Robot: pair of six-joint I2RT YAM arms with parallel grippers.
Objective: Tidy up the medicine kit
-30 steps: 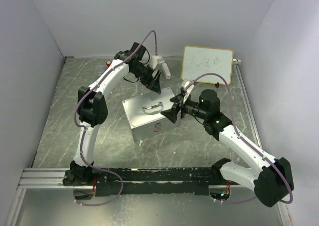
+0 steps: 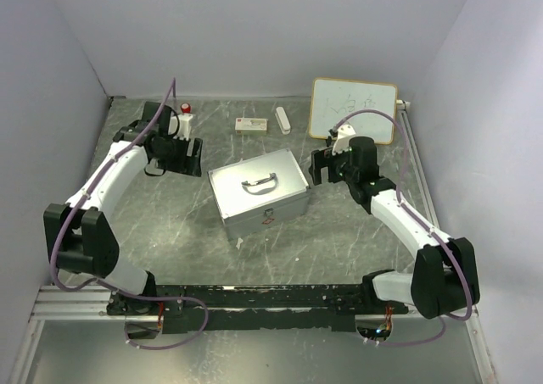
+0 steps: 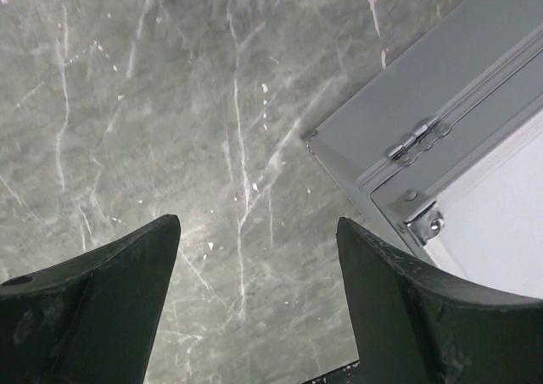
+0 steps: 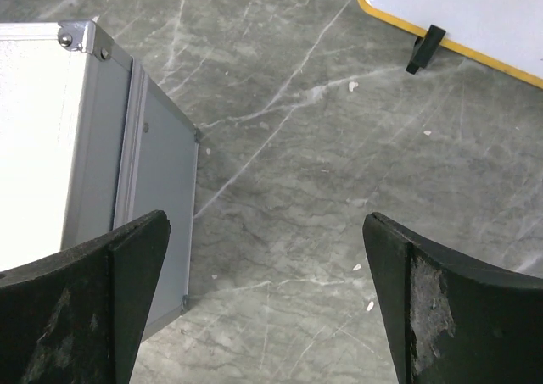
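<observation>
The medicine kit, a silver metal case (image 2: 242, 193), stands on the middle of the table with its lid down and its carry handle on top. My left gripper (image 2: 193, 158) hovers off the case's left side, part open. Only bare table lies between its fingers in the left wrist view, with the case's hinge side (image 3: 416, 142) to their right. Close to the right side of the case, my right gripper (image 2: 317, 166) is open and empty. In the right wrist view the case wall (image 4: 161, 155) reaches down behind the left finger (image 4: 127, 274).
At the back lie a small flat box (image 2: 251, 125) and a white slim object (image 2: 282, 120). A whiteboard (image 2: 352, 108) leans at the back right. A red-topped item (image 2: 185, 108) sits behind the left arm. Table in front of the case is clear.
The left gripper has moved from above the case to its left. My right gripper has shifted right, off the case's lid edge. The case has not moved.
</observation>
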